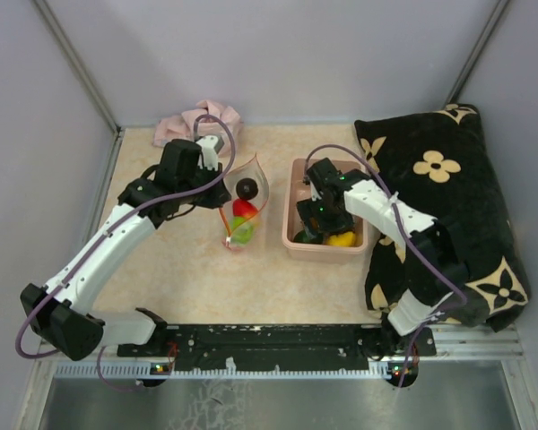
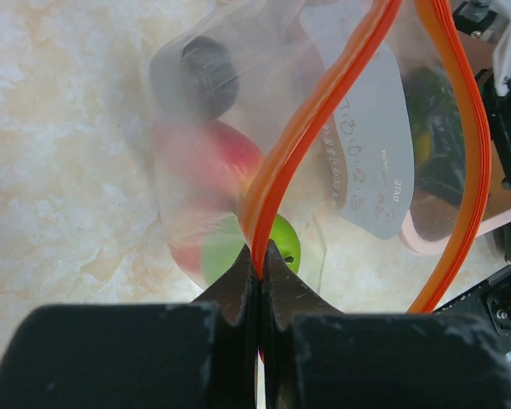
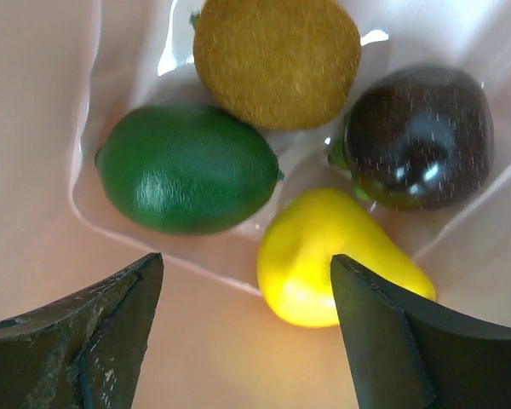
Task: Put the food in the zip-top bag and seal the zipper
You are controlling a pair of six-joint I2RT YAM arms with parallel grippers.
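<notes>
The zip top bag [image 1: 253, 193] stands open, holding a dark round item [image 2: 209, 77], a red one [image 2: 226, 158] and a green one [image 2: 285, 243]. My left gripper is shut at the orange zipper edge [image 2: 277, 166]. In the pink bin [image 1: 296, 251], my right gripper hangs open over a yellow pear-like food [image 3: 324, 260], a green food [image 3: 187, 166], a brown one [image 3: 272, 55] and a dark purple one [image 3: 417, 136], with nothing between its fingers.
A pink cloth [image 1: 184, 125] lies at the back left. A black flowered cushion [image 1: 439, 206] fills the right side. The front middle of the table [image 1: 233, 291] is clear.
</notes>
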